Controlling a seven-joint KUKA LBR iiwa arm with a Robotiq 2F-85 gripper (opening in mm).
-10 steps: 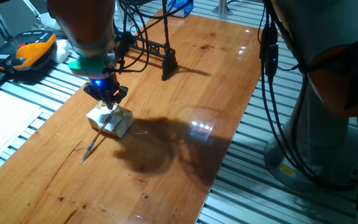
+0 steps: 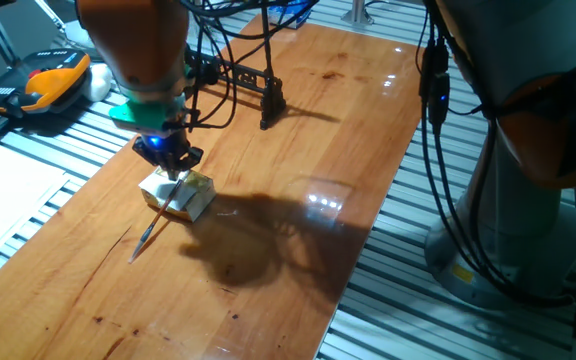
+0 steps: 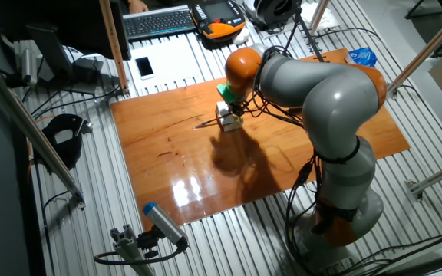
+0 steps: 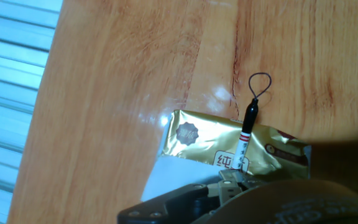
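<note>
A brush (image 4: 249, 121) with a black end, a cord loop and a white lettered band lies slanted across a gold and white box (image 4: 194, 134) in the wrist view. In exterior view 1 its tip end (image 2: 143, 243) slopes down to the tabletop, while the box (image 2: 193, 201) sits flat on the wood. My gripper (image 2: 175, 176) points down right over the box, at the brush's upper part. In the wrist view, the fingertips of my gripper are close together at the brush handle. Part of them is hidden, so whether they grip it is unclear.
A black frame (image 2: 268, 95) stands on the table (image 2: 298, 270) behind the gripper, with cables hanging near it. An orange and black device (image 2: 38, 83) and white paper (image 2: 13, 200) lie off the table's left side. The near part of the table is clear.
My gripper has shifted slightly at the brush over the last second. The box and brush look unmoved.
</note>
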